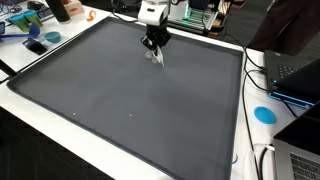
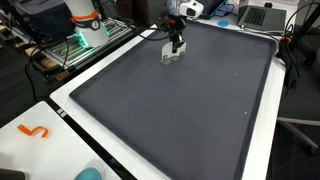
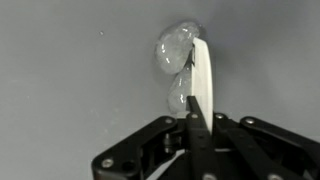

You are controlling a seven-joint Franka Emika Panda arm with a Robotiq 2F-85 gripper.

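My gripper is shut on a thin white strip (image 3: 202,75), which sticks out from between its black fingers. Beside the strip's tip lie two clear, shiny blobs (image 3: 174,47) on the dark grey board; whether the tip touches them I cannot tell. In exterior view 1, the strip (image 1: 161,59) points down at the board's far part, below the gripper (image 1: 157,46). A pale patch (image 2: 168,56) shows under the gripper (image 2: 177,47) in exterior view 2.
The grey board (image 1: 130,105) is otherwise mostly bare. A blue disc (image 1: 265,115) and laptops (image 1: 296,160) stand to the right in exterior view 1. An orange piece (image 2: 33,131) and a teal round object (image 2: 88,174) lie at the front left in exterior view 2.
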